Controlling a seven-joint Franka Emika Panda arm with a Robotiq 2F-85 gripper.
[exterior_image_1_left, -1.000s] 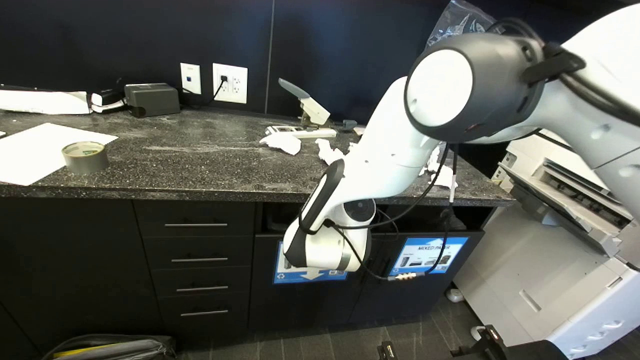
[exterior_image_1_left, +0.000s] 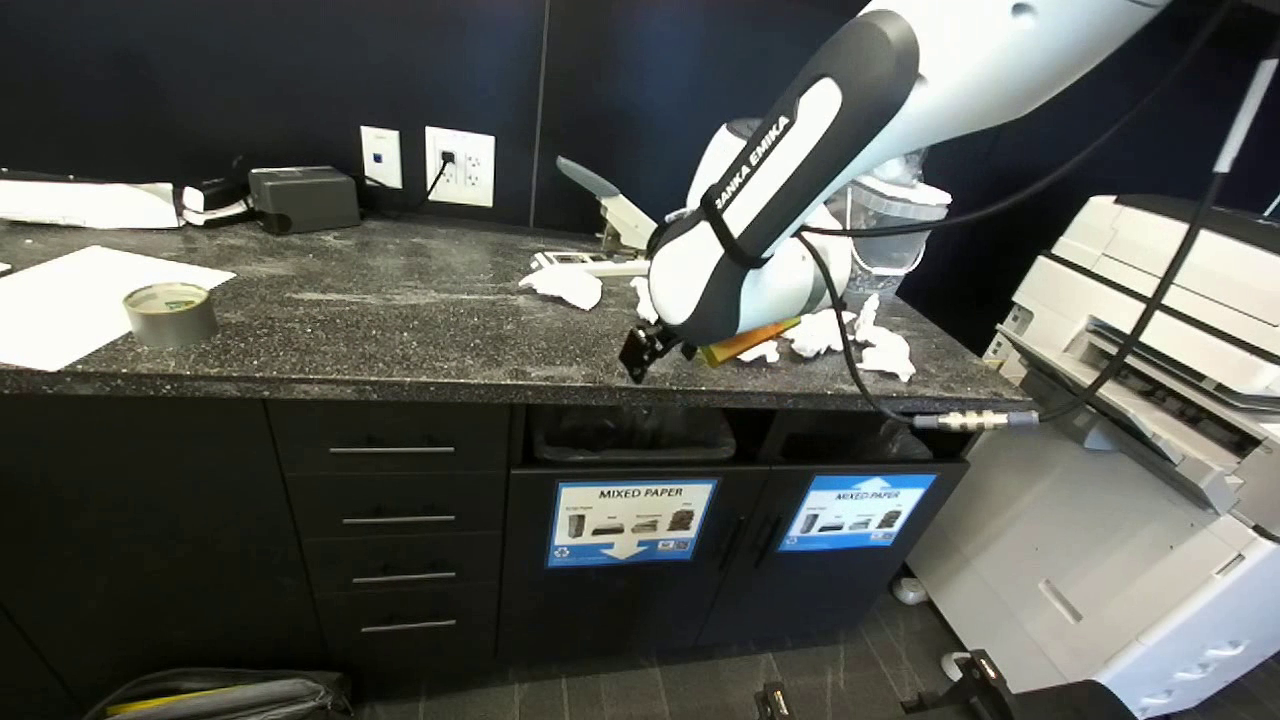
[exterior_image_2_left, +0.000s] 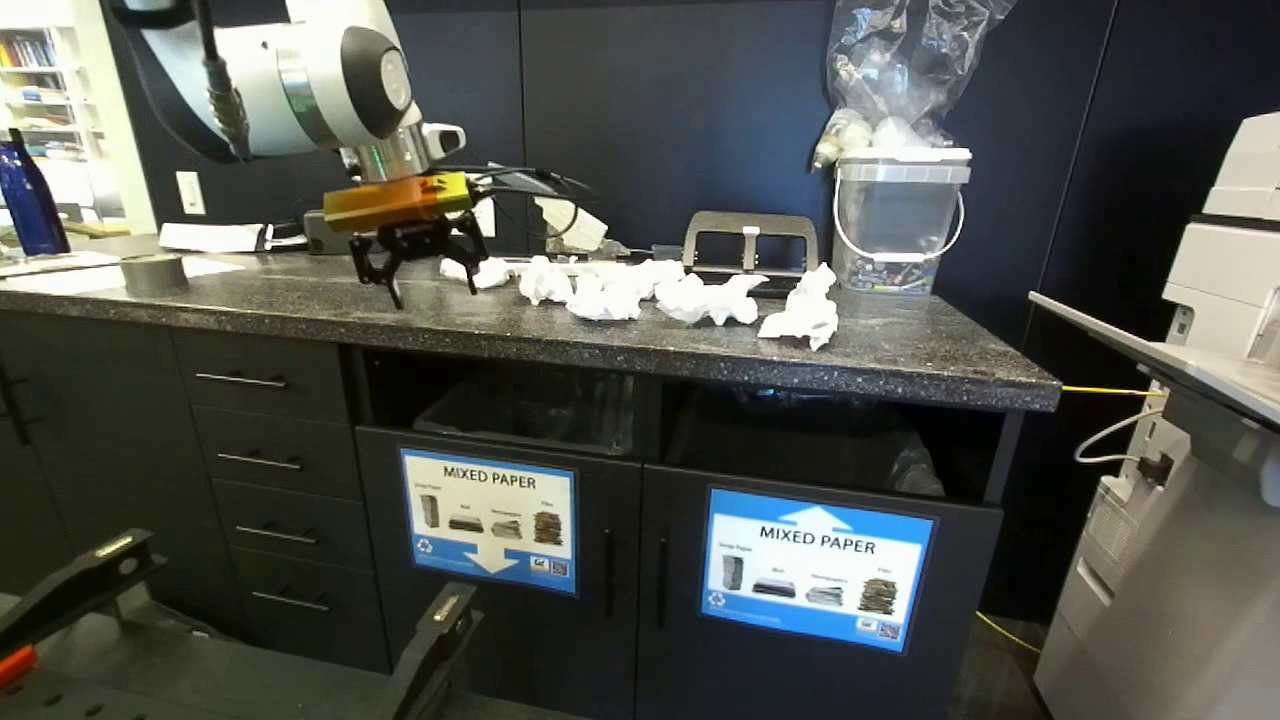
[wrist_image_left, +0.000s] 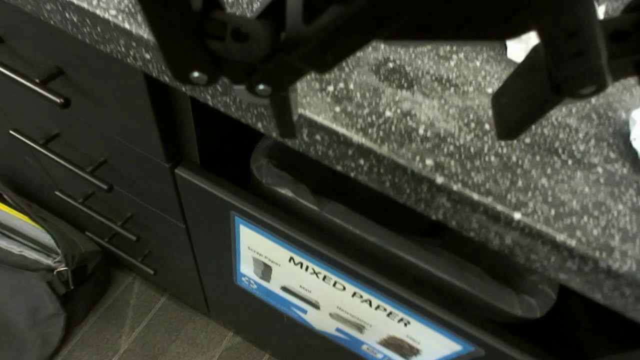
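My gripper (exterior_image_2_left: 434, 298) stands open above the front part of the dark speckled countertop (exterior_image_2_left: 288, 302), its fingers wide apart and empty. In the wrist view the two fingers (wrist_image_left: 525, 99) straddle bare counter near its front edge. Several crumpled white papers (exterior_image_2_left: 606, 294) lie in a loose row on the counter, to the right of the gripper in exterior view 2. Another crumpled paper (exterior_image_1_left: 566, 284) shows near the hole punch in exterior view 1. Below the counter edge, a bin (wrist_image_left: 360, 222) sits in the open slot behind a door with a "MIXED PAPER" sign (wrist_image_left: 336, 300).
A roll of tape (exterior_image_1_left: 172, 316) rests on a white sheet (exterior_image_1_left: 72, 300) at the left. A clear bucket (exterior_image_2_left: 894, 222) and a black hole punch (exterior_image_2_left: 752, 240) stand at the back. The printer (exterior_image_1_left: 1128, 456) is at the right. Mid-left counter is clear.
The arm has risen from in front of the cabinet doors to above the counter. The left bin slot and its sign, partly covered before, now show. The papers in plain sight look unmoved.
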